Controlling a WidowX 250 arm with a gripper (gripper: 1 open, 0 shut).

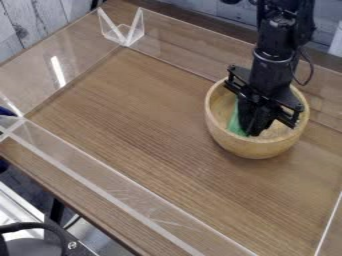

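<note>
A wooden bowl (234, 140) sits on the right half of the wooden table. My black gripper (263, 115) reaches down into the bowl from above, its fingers around or against a green object (238, 122) inside. The gripper's own body hides much of that object, and I cannot tell whether the fingers are closed on it.
A clear plastic container or bracket (122, 27) stands at the back left. The middle and front of the table (120, 140) are clear. Part of a black device (34, 243) shows at the bottom left corner.
</note>
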